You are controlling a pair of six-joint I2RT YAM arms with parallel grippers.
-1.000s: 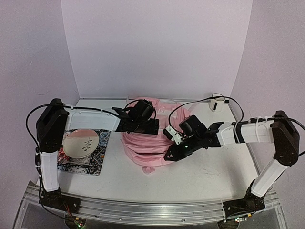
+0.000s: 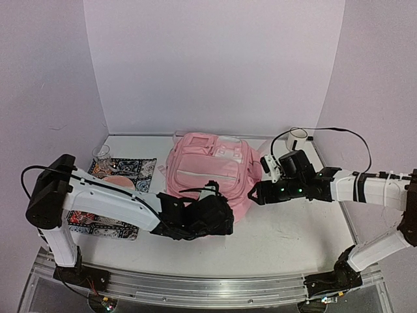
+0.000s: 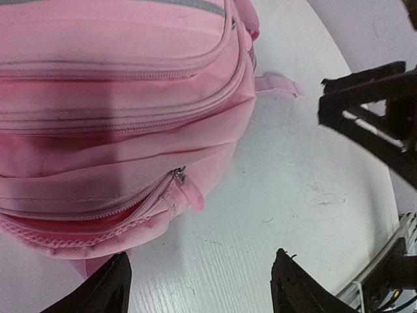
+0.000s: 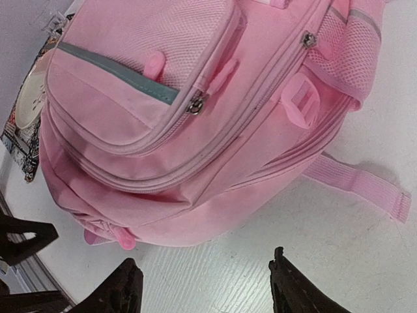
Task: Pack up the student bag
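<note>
A pink backpack (image 2: pixel 208 166) lies front side up at the middle of the table. In the left wrist view its lower zipper is parted in a narrow slit, and the zipper slider (image 3: pixel 179 175) sits at the slit's right end. My left gripper is open over the table just in front of the bag's lower edge, nothing between its fingers. My right gripper also stands open and empty, near the bag's lower right side. From above, the left arm covers part of the bag's lower edge.
On the left, a patterned mat (image 2: pixel 140 171) carries a plate (image 2: pixel 119 182), partly hidden by my left arm. A clear glass (image 2: pixel 102 156) stands at the mat's back, and a white mug (image 2: pixel 296 139) at the back right. The front right table is bare.
My left gripper has come from over the bag toward the table's front and slightly right. The right gripper has drawn back to the right and a little away from the front, off the bag's lower edge.
</note>
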